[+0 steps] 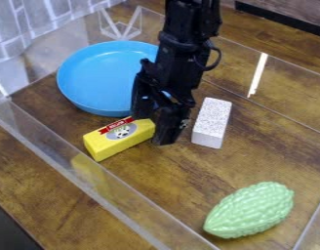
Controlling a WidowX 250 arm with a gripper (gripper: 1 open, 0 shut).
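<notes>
My black gripper (160, 119) hangs from the top centre, low over the right end of a yellow box (113, 142) with a red label and a cartoon face, its open fingers partly hiding that end; whether it touches the box I cannot tell. A white speckled block (213, 121) lies to the right of the gripper. A blue plate (95, 76) is behind and left, partly hidden by the arm.
A green bumpy vegetable-like object (249, 209) lies at the lower right. Clear plastic walls border the wooden surface (124, 205). The right middle of the surface is mostly clear.
</notes>
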